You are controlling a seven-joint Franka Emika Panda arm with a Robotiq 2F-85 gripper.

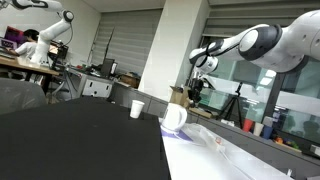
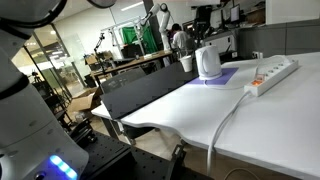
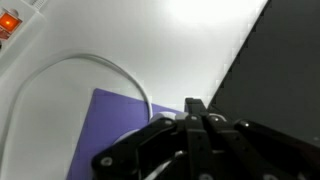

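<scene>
A white kettle stands upright on a purple mat, its body plain in exterior view 2. My gripper hangs in the air above and, in exterior view 1, slightly right of the kettle, apart from it. In the wrist view the gripper is shut, and nothing shows between its fingers. Only part of the kettle's white rim appears under the gripper there; the rest is hidden. A white cup is beside the kettle, past the dark surface.
A white power strip with a cable lies on the white table, near the purple mat. The large dark surface covers much of the table. The white area in front is free.
</scene>
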